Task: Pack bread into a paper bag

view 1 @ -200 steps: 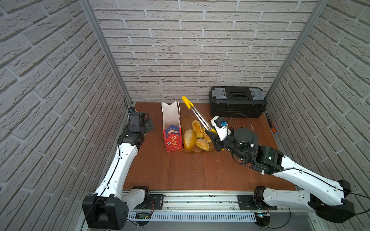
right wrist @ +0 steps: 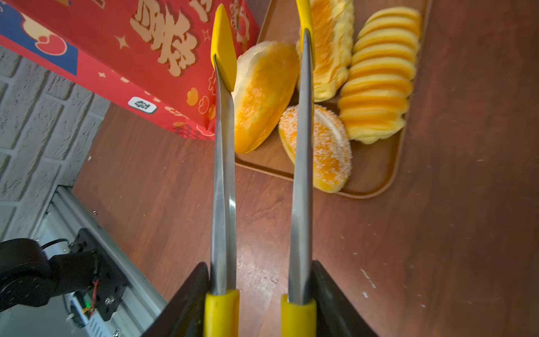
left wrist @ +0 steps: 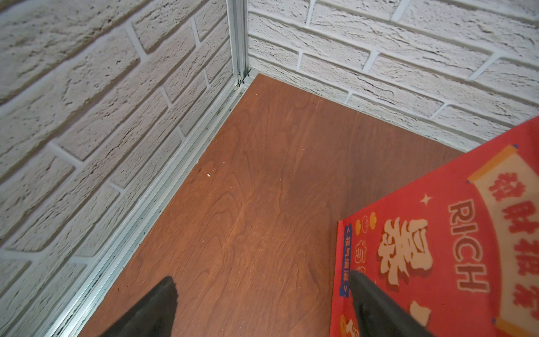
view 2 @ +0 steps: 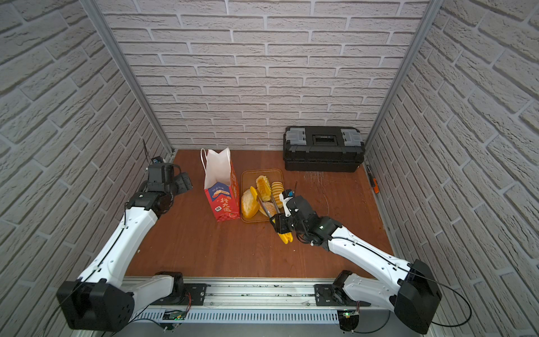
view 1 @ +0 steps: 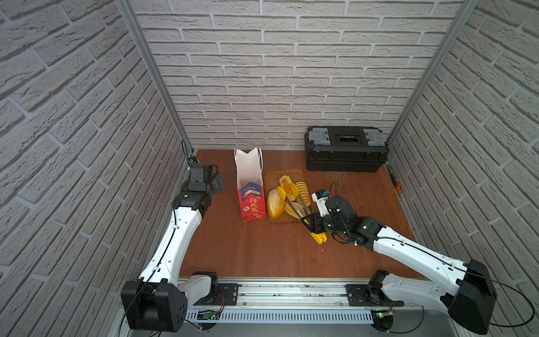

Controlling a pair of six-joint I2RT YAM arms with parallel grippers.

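Observation:
My right gripper is shut on tongs by their yellow handles, with the two metal arms spread apart. In the right wrist view the yellow tips reach over the tray, and nothing is clamped between them. A smooth oval loaf lies beneath the left tip. Near it are a sugar-dusted bun, a crinkled pastry and a ridged roll. Upright left of the tray stands the red paper bag, its white top open. My left gripper is open and empty, left of the bag.
A black toolbox sits at the back right against the brick wall. An orange-handled tool lies along the right edge. The table front is clear.
The right arm has swung the tongs down over the tray. The left arm, bag and bread show no clear movement.

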